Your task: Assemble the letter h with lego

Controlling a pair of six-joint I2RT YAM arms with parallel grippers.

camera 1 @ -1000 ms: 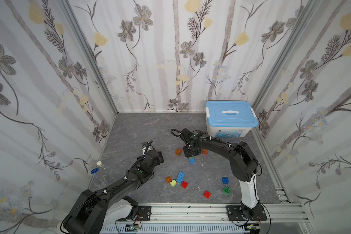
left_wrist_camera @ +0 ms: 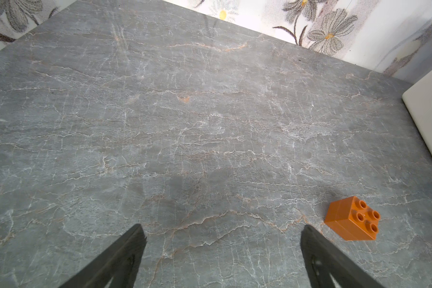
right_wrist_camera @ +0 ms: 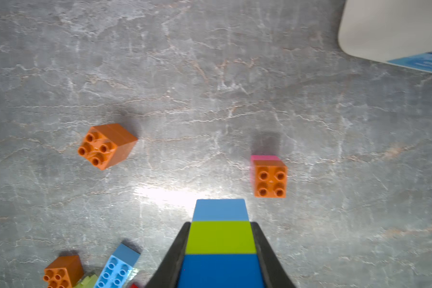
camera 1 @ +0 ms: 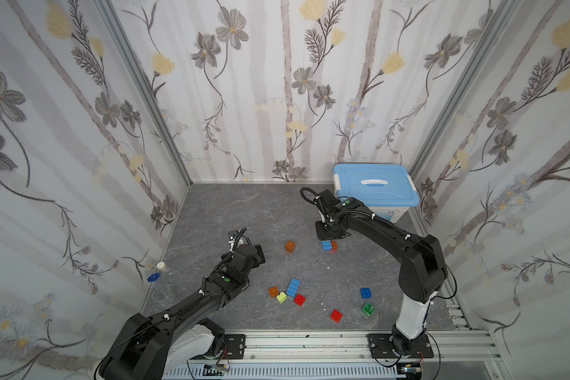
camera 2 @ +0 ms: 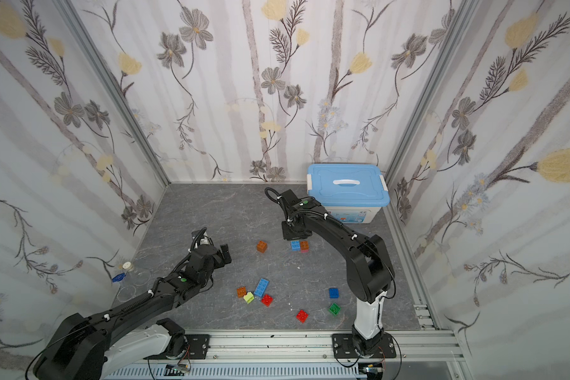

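Observation:
In the right wrist view my right gripper is shut on a stack of bricks [right_wrist_camera: 220,237]: light blue, lime and darker blue layers. Beyond it stands an orange brick on a pink one [right_wrist_camera: 269,178], apart from the held stack in that view. An orange block [right_wrist_camera: 108,145] lies off to the left there. My left gripper is open and empty over bare table; the same orange block [left_wrist_camera: 352,218] shows to its right. Near the front lie a long blue brick [camera 1: 293,287], a lime brick [camera 1: 281,297], a red brick [camera 1: 299,300] and another orange brick [camera 1: 273,291].
At the back right stands a blue-lidded box [camera 1: 375,183]. A second red brick [camera 1: 336,315], a dark blue brick [camera 1: 365,293] and a green brick [camera 1: 368,309] lie at the front right. The table's back left is clear.
My right arm has moved right and back with the held stack, from between the orange bricks to just left of the right-hand one. The left arm and loose bricks have stayed put.

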